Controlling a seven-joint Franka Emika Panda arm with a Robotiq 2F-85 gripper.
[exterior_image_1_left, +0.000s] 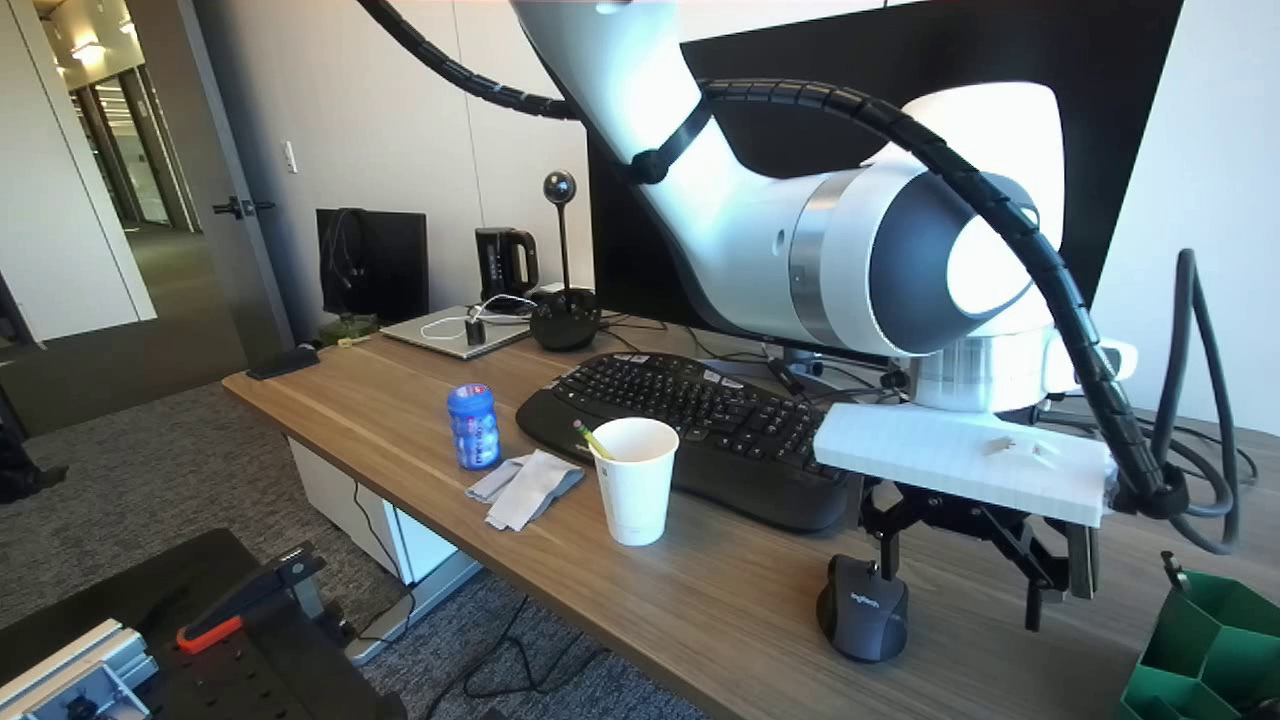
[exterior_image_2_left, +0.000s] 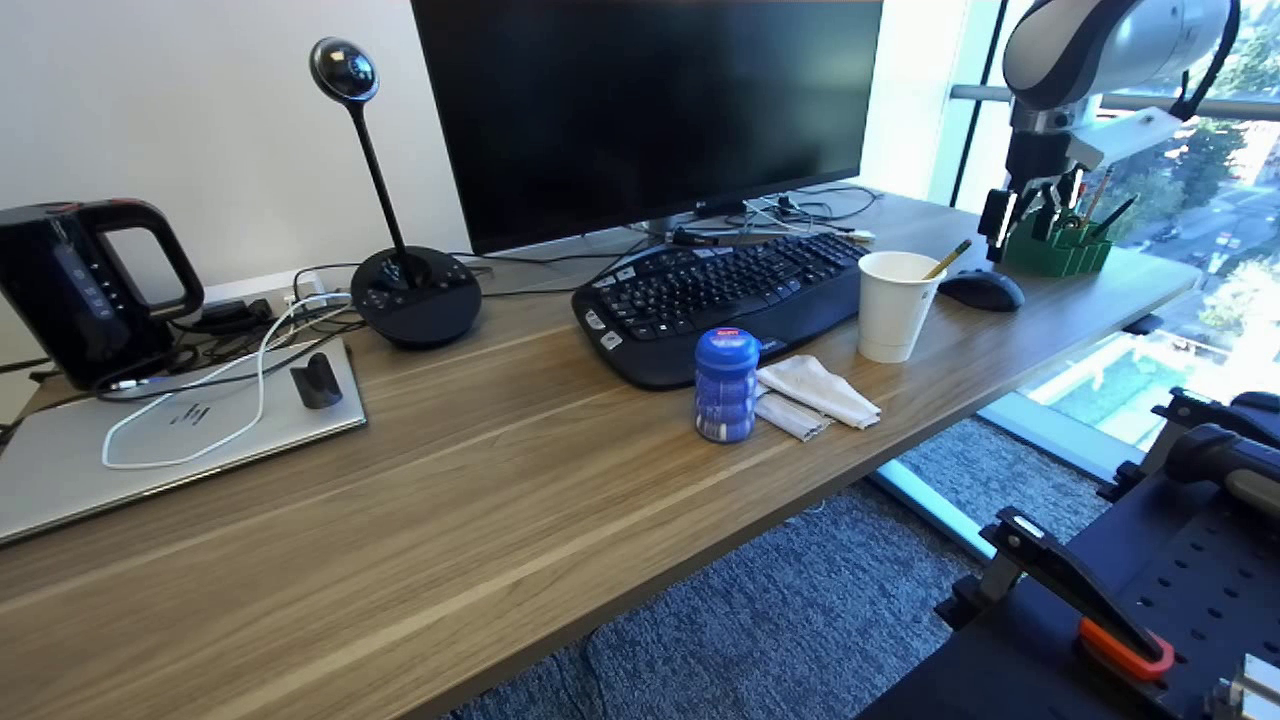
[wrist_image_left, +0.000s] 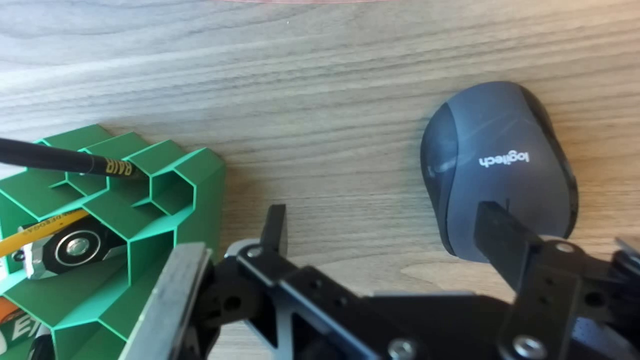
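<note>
My gripper hangs over the desk with its fingers wide apart and nothing between them. In the wrist view, one of its fingers (wrist_image_left: 502, 243) overlaps the lower part of a dark grey Logitech mouse (wrist_image_left: 504, 141). On the other side stands a green honeycomb organizer (wrist_image_left: 201, 210) holding a black pencil, a yellow pencil and other items. A white paper cup (exterior_image_1_left: 636, 498) with a pencil (exterior_image_1_left: 593, 439) leaning inside stands near the desk's front edge. Beyond it are a folded grey-white cloth (exterior_image_2_left: 816, 390) and a blue bottle (exterior_image_2_left: 727, 386).
A black keyboard (exterior_image_2_left: 732, 300) lies in front of the large monitor (exterior_image_2_left: 648, 120). A webcam on a stand (exterior_image_2_left: 414, 294), a kettle (exterior_image_2_left: 96, 288) and a closed laptop (exterior_image_2_left: 204, 420) with cables occupy the far end. Bare wood (exterior_image_2_left: 480, 516) spreads out before them.
</note>
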